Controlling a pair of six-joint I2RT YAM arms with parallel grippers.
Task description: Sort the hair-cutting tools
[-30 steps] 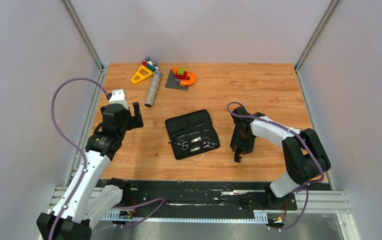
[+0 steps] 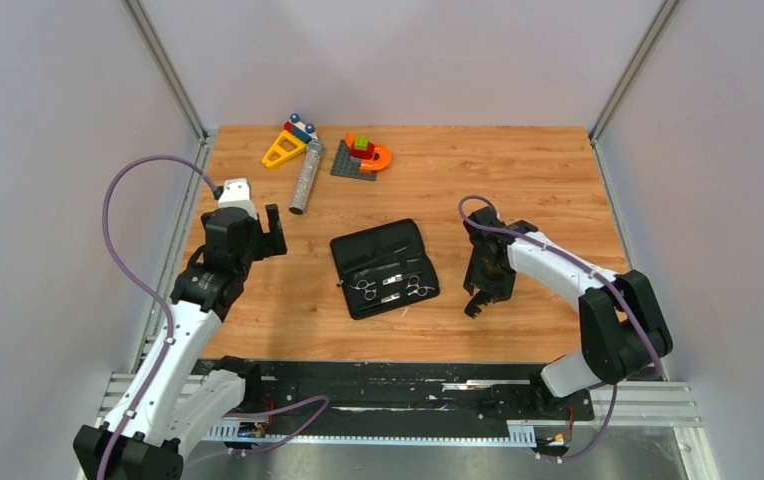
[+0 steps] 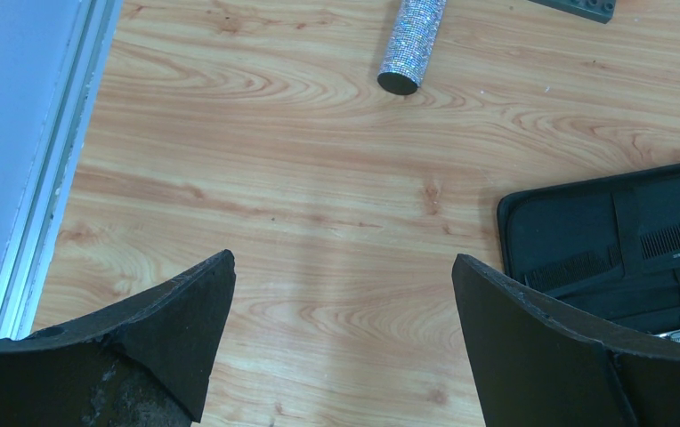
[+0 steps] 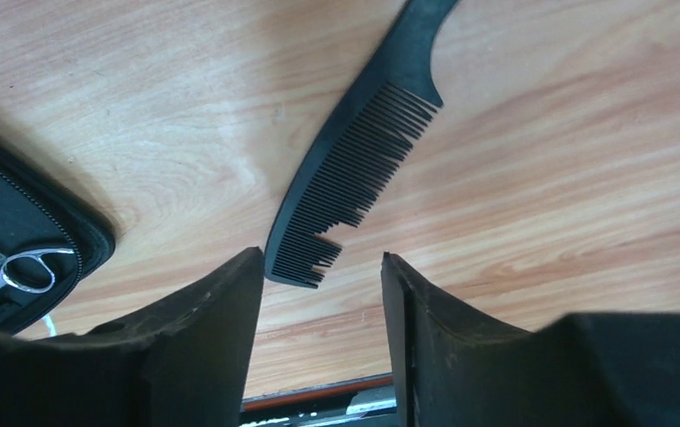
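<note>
An open black tool case [image 2: 384, 243] lies mid-table, holding scissors and other tools; combs [image 3: 675, 236] show in the left wrist view. Loose on the wood right of the case, a black comb [image 4: 327, 178] fills the right wrist view's middle. My right gripper hangs over the comb's tip, fingers apart with nothing held between them. My left gripper is open and empty, over bare wood left of the case.
A glittery cylinder [image 2: 306, 178], a yellow toy [image 2: 280, 150] and a grey baseplate with blocks [image 2: 343, 162] lie at the back left. The back right is clear. A side wall [image 3: 7, 133] borders the left.
My right arm has shifted slightly up and toward the right in the top view. The left arm and the case are unchanged.
</note>
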